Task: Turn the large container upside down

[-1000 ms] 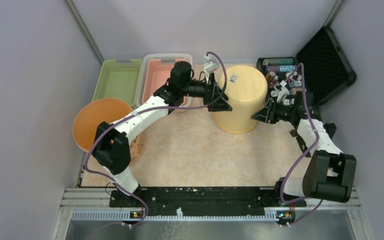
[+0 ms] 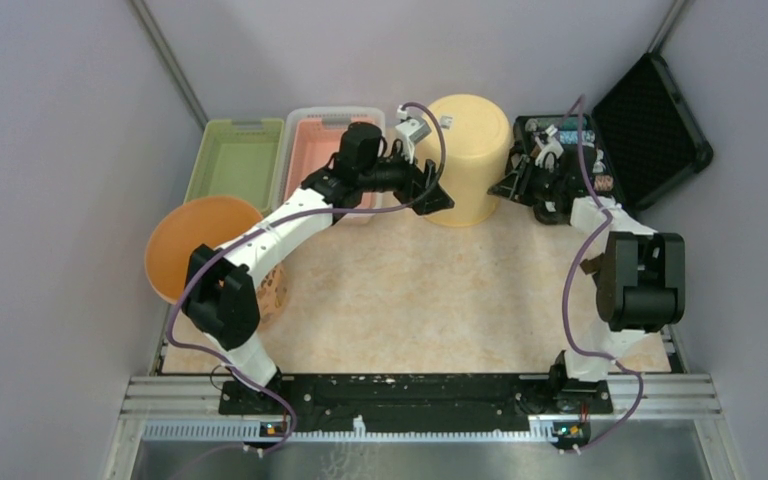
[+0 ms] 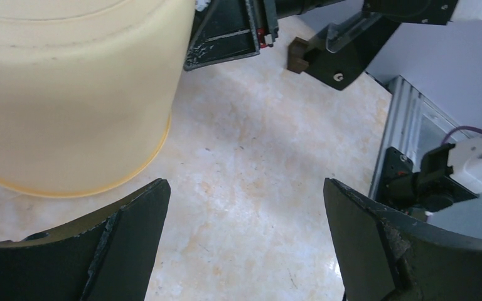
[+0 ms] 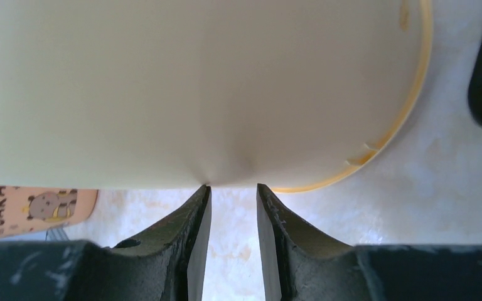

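The large cream container (image 2: 470,130) stands upside down at the back of the table, base up with a label on it, its yellow rim (image 4: 417,88) down on the surface. At its left front side is my left gripper, wide open with bare table between its fingers. My right gripper is at the container's right side, its fingertips close against the wall. These fingers stand a little apart and hold nothing. Whether they touch the wall I cannot tell. The container's inside is hidden.
To the left stand an orange container (image 2: 185,235), a green basket (image 2: 222,130) and a white-rimmed pink basket (image 2: 305,115). A black case (image 2: 650,125) with its lid up lies at the back right, close to the container. The table's front middle (image 2: 430,310) is clear.
The container has shifted back and slightly left, and its tilted base has levelled out. My right gripper has moved back alongside it; the left has moved only slightly.
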